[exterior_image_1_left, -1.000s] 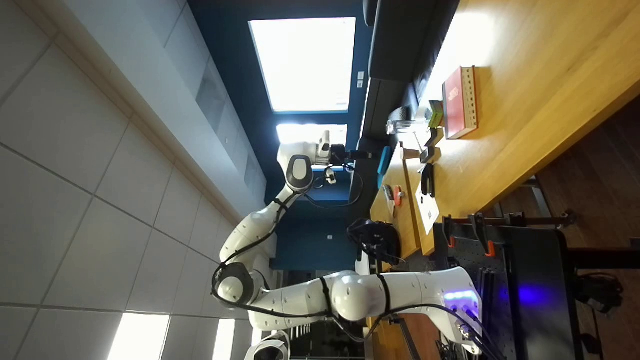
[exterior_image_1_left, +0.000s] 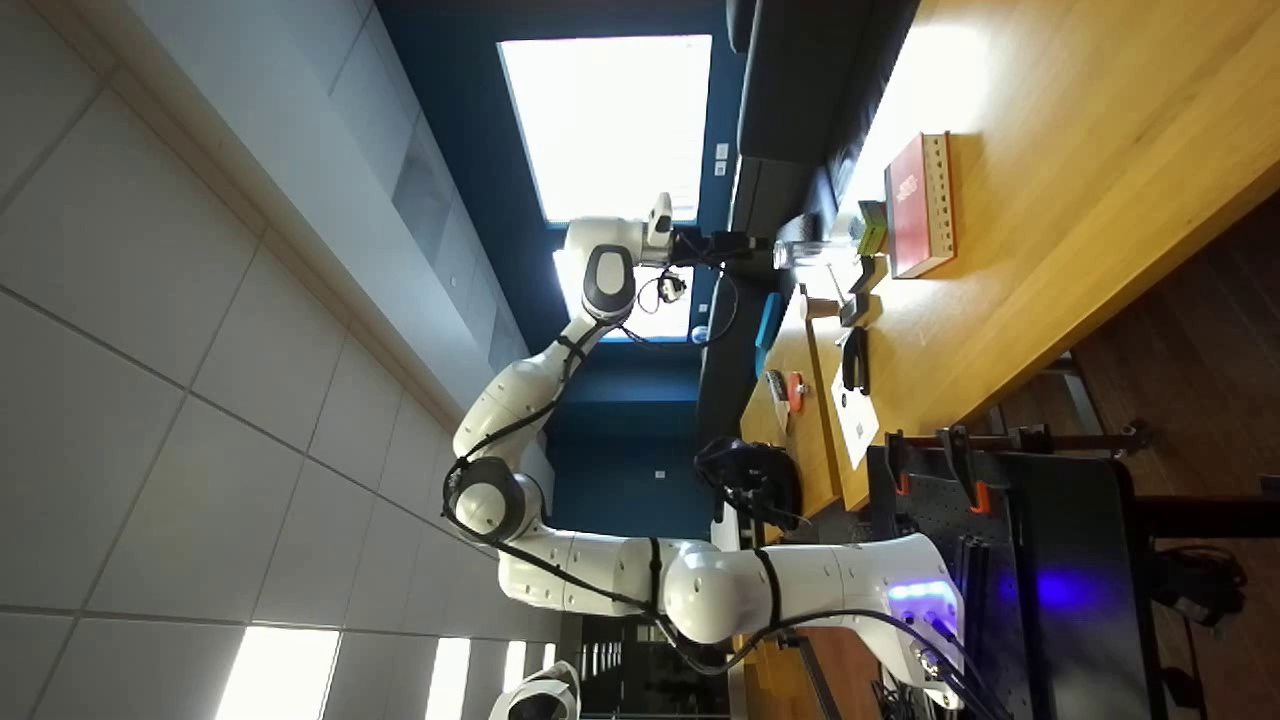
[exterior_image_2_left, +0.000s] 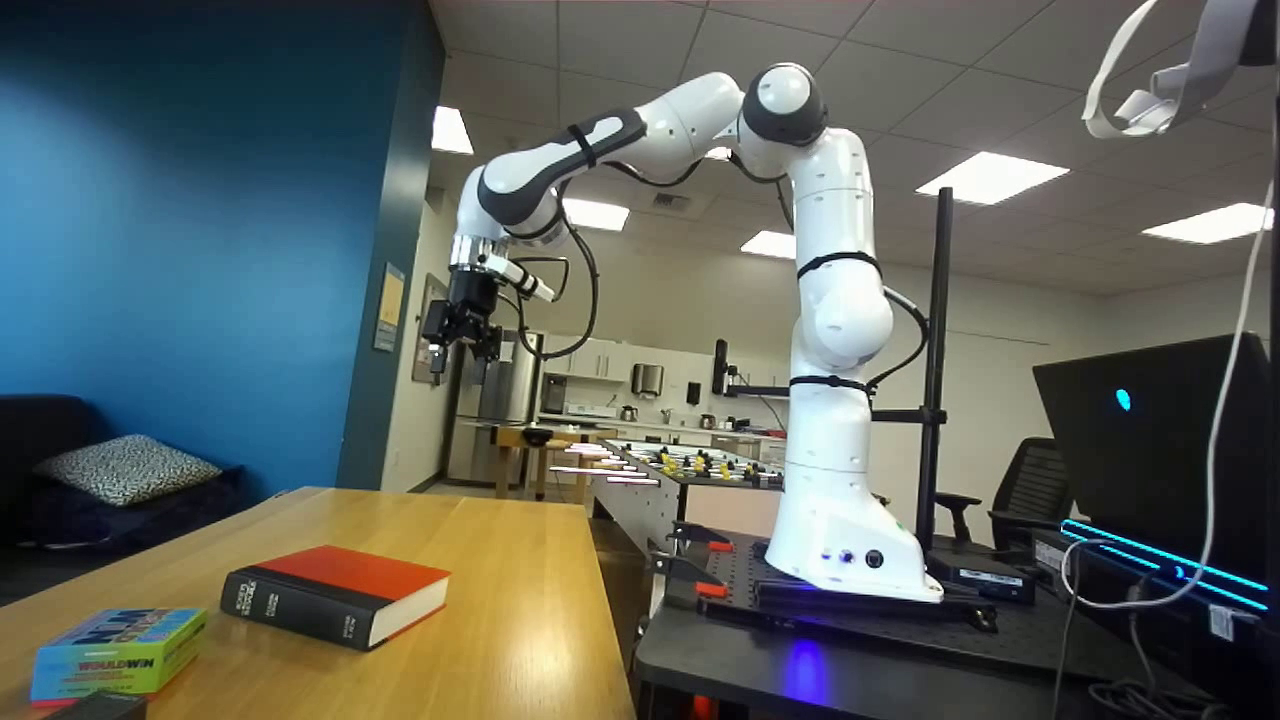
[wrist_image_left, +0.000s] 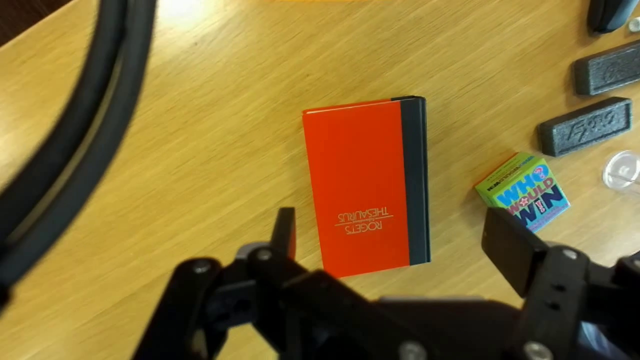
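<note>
A red thesaurus with a black spine (wrist_image_left: 366, 186) lies flat on the wooden table, centred in the wrist view; the same book (exterior_image_2_left: 342, 590) shows in exterior view 2. High above the tabletop hangs my gripper, open, its black fingers (wrist_image_left: 510, 246) wide apart and nothing held between them. In exterior view 2 the gripper (exterior_image_2_left: 462, 360) is well clear of the table. A small colourful "Who Would Win" box (wrist_image_left: 525, 189) rests to the right of the book in the wrist view, apart from it.
Two dark grey bars (wrist_image_left: 585, 126), a clear cup-like item (wrist_image_left: 622, 170) and a black object (wrist_image_left: 609, 13) lie toward the right in the wrist view. A white sheet (exterior_image_1_left: 854, 414) is on the table nearer the arm's base. Left of the book the tabletop is bare.
In exterior view 1 the arm has extended away from its base, carrying the gripper upward in the picture, toward the book's end of the table. The book and box have stayed put.
</note>
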